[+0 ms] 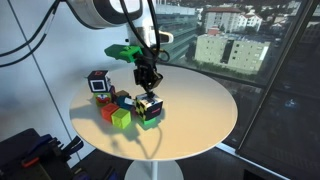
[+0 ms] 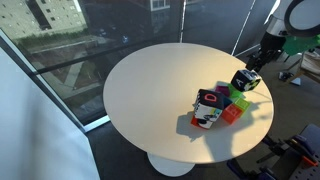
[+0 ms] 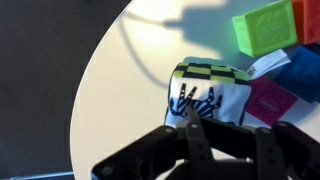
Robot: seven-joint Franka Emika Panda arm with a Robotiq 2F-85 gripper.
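Observation:
A patterned block (image 1: 148, 105) with white, black and yellow-green faces is tilted directly below my gripper (image 1: 148, 88). In exterior view 2 the same block (image 2: 245, 79) shows close under the arm, above a green block (image 2: 238, 96). The wrist view has its white face and checkered side (image 3: 208, 96) just ahead of my gripper. My fingers look shut; whether they pinch a bit of the block's cover cannot be made out, as the fingertips are dark and partly merge with it.
To the left lie several coloured blocks, including a yellow-green one (image 1: 121, 118) and a red one (image 1: 107, 111). A black-and-white block (image 1: 98, 82) stands highest there. The right side of the round table (image 1: 205, 100) is clear.

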